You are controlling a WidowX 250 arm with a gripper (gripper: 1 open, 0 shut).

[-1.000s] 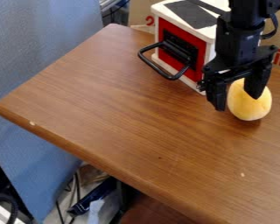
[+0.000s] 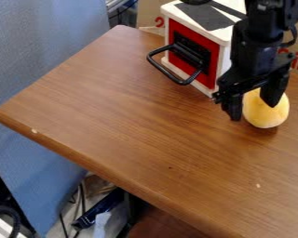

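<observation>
My black gripper (image 2: 249, 99) hangs at the upper right, fingers pointing down over a round pale-yellow object (image 2: 267, 112), which rests on the wooden table and is partly hidden behind the gripper. The fingers appear parted around its upper part; whether they touch it I cannot tell. A white box with a red front (image 2: 189, 59) and a black handle (image 2: 173, 76) stands just left of and behind the gripper.
The wooden table (image 2: 115, 116) is bare across its left and middle. Its left and front edges drop to a floor area with cables and bags. A cardboard box (image 2: 152, 16) stands behind.
The gripper has shifted very slightly over the last second; the yellow object and the box look unmoved.
</observation>
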